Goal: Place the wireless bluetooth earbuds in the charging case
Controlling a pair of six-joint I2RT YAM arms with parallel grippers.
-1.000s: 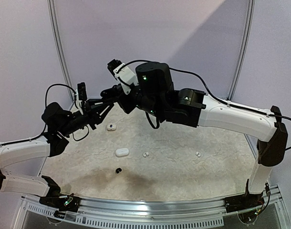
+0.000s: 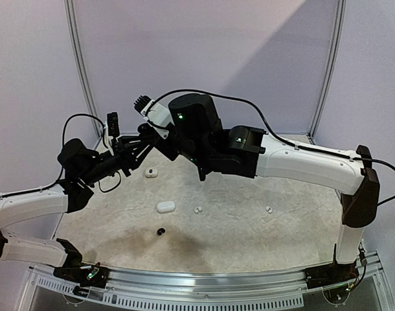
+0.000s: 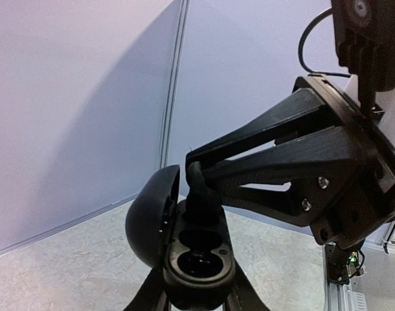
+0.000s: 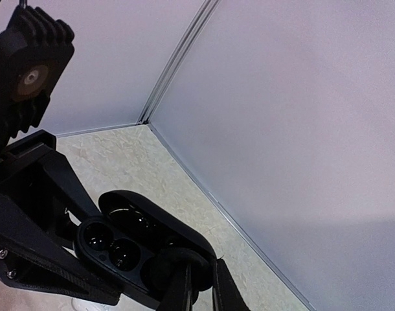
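The black charging case [image 3: 201, 272], lid [image 3: 147, 217] open, is held up in the air by my left gripper [image 2: 143, 144], whose fingers grip it from below in the left wrist view. My right gripper is shut on a black earbud [image 3: 201, 194] at the far end of the case, over or in its well; how far it sits in is hidden. In the right wrist view the case [image 4: 126, 253] shows empty wells beside that earbud [image 4: 168, 269].
On the table [image 2: 230, 240] lie a white case [image 2: 166, 207], a small white object [image 2: 151, 172], white bits [image 2: 198, 209], and a small black earbud [image 2: 160, 231]. Light panels surround the workspace.
My right arm has moved left and slightly down in the top view, toward the case in my left gripper. The left arm is nearly unchanged.
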